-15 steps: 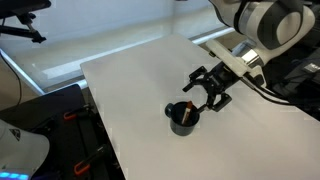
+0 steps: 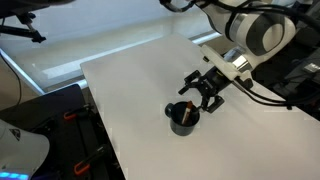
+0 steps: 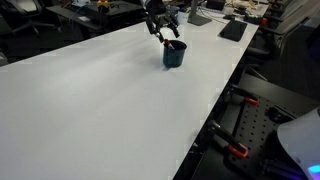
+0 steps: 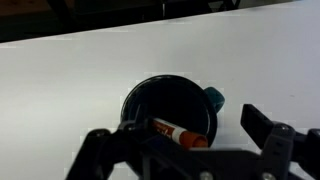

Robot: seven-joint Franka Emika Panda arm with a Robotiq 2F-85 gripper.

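Note:
A dark mug [image 2: 183,128] stands upright on the white table, its handle [image 4: 214,99] showing at the right of the mug in the wrist view. Inside it leans a marker [image 4: 178,132] with an orange end and a pale label. My gripper [image 2: 203,95] hangs just above and beside the mug, its fingers wide open. In the wrist view, the dark fingers [image 4: 271,140] sit apart at the lower left and right, and the mug's opening lies between and beyond them. Nothing is held. The gripper's middle hides part of the mug's near rim.
Around the mug the white table [image 3: 90,100] is broad and bare. A black chair-like frame [image 3: 238,140] stands beyond the table's edge. Several items, including a dark flat object [image 3: 232,28], lie at the far end.
My gripper has shifted slightly left in exterior view 1, closer over the mug. The mug and the marker stay where they were.

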